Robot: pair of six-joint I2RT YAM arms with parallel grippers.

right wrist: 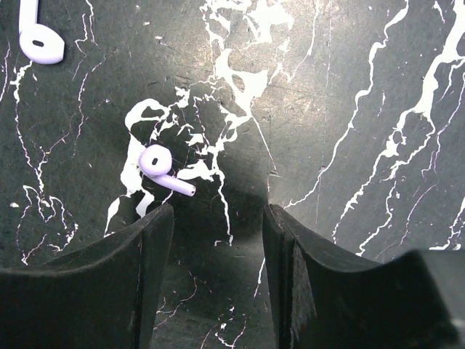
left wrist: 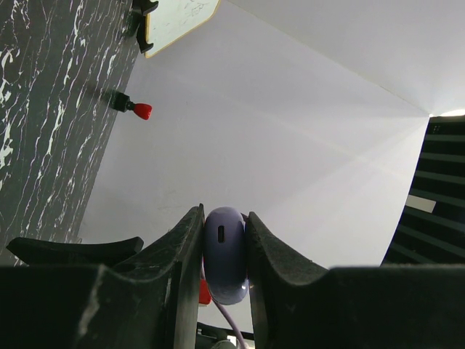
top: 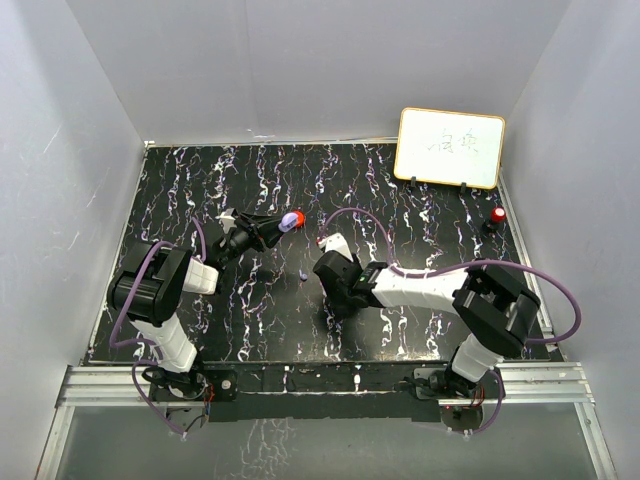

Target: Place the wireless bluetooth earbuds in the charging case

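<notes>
A rounded lilac charging case is pinched between the fingers of my left gripper, with a small dark slot showing on its face. From above, the case is held over the left-middle part of the table. My right gripper points down at the table, open, with bare marble between its fingers. One lilac earbud lies just beyond its left finger, and a second earbud is at the upper left corner, partly cut off. A single small earbud shows from above, left of the right arm.
A whiteboard stands at the back right, with a red-topped item in front of it. Something red shows right behind the held case. Much of the marble table is clear.
</notes>
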